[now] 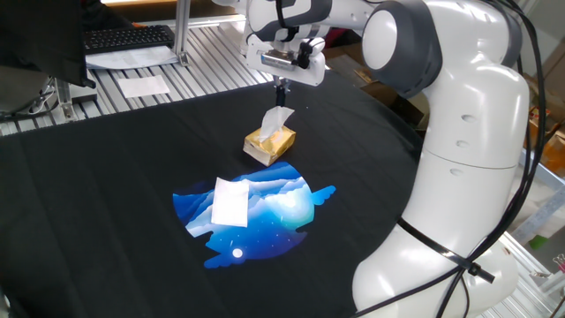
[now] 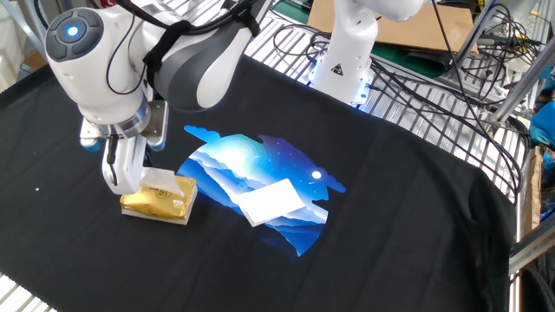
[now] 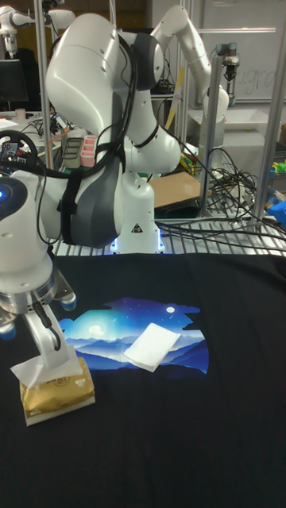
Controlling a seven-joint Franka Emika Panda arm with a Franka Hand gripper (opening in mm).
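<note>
A gold tissue pack lies on the black cloth, a white tissue sticking up from its top. My gripper points down just above the pack, its dark fingertips close to or against the tissue. In the second exterior view, the hand hides the fingers beside the gold pack. The third exterior view has the tissue spread over the pack, with the hand right behind it. Whether the fingers are open or closed on the tissue does not show clearly.
A white folded sheet rests on a blue mountain-and-moon print beside the pack. The black cloth is bare elsewhere. Slatted metal rails with a keyboard border the far side.
</note>
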